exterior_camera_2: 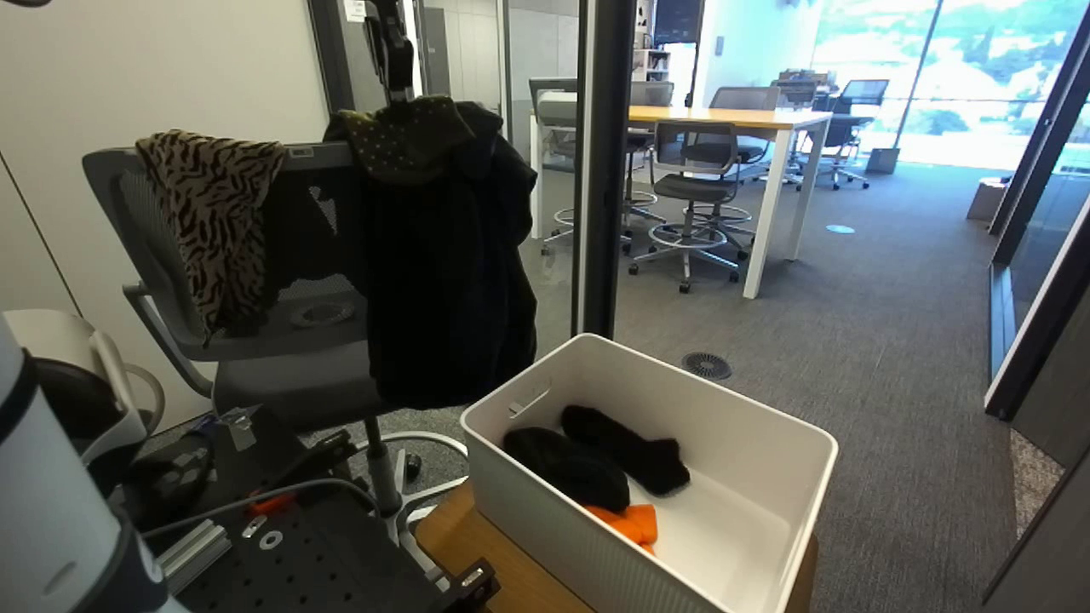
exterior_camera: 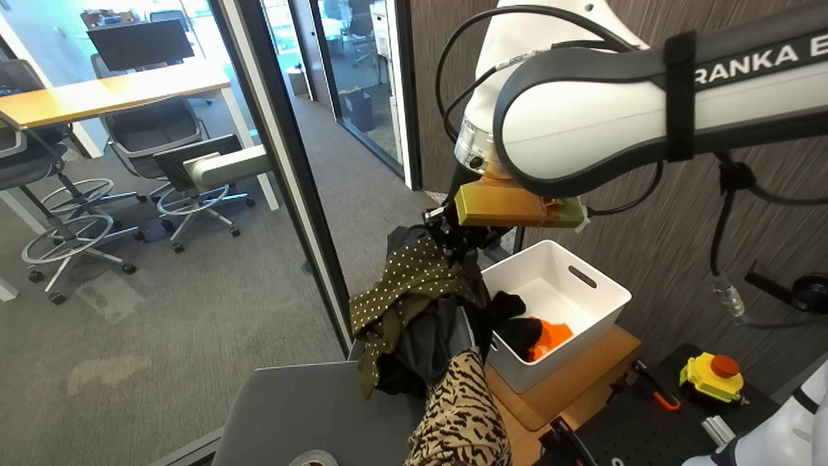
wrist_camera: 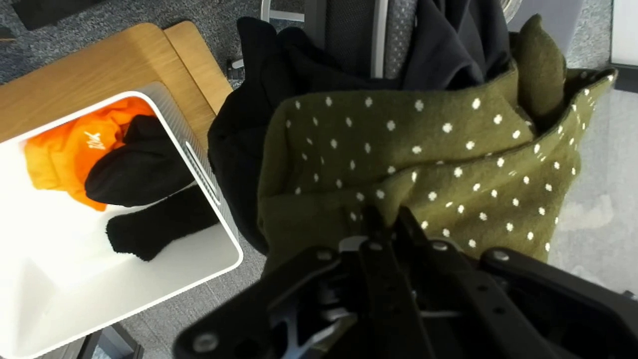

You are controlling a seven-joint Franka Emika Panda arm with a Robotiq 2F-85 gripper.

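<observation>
An olive cloth with white dots (wrist_camera: 436, 155) drapes over dark clothing (wrist_camera: 233, 149) on the backrest of a grey chair (exterior_camera: 310, 404). My gripper is shut on a pinched fold of that dotted cloth, and its fingertips are partly lost in the fabric. In exterior view 1 the gripper (exterior_camera: 454, 252) sits at the top of the draped pile. Beside the chair stands a white bin (exterior_camera_2: 736, 409), holding black pieces of cloth (exterior_camera_2: 633, 449) and an orange cloth (wrist_camera: 89, 146). The dotted cloth still lies against the dark clothing.
A tiger-striped cloth (exterior_camera_2: 215, 204) hangs on the other side of the backrest. The bin rests on a wooden surface (exterior_camera: 535, 411). A glass partition post (exterior_camera: 287, 171) rises close to the chair. Much of the bin's floor is bare.
</observation>
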